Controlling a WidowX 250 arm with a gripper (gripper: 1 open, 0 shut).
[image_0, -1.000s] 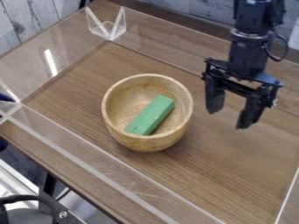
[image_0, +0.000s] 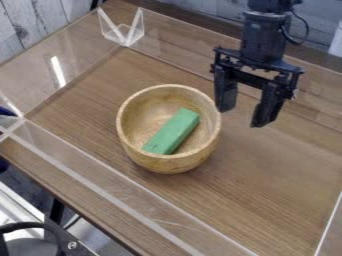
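Note:
The black gripper (image_0: 250, 99) hangs over the table at the upper right, open, its two fingers spread with bare wood visible around them. To its lower left a round tan bowl (image_0: 134, 121) holds a green block (image_0: 171, 131), which lies at a slant inside. The gripper is beside the bowl's right side, apart from the green block.
The wooden table (image_0: 254, 200) is clear in front and at the left. A clear V-shaped plastic piece (image_0: 122, 30) stands at the top left. Dark cables and a black part (image_0: 27, 242) are at the bottom left corner, near the table's edge.
The gripper has moved slightly left and its arm looks more upright and higher in the view. The bowl and green block look unmoved.

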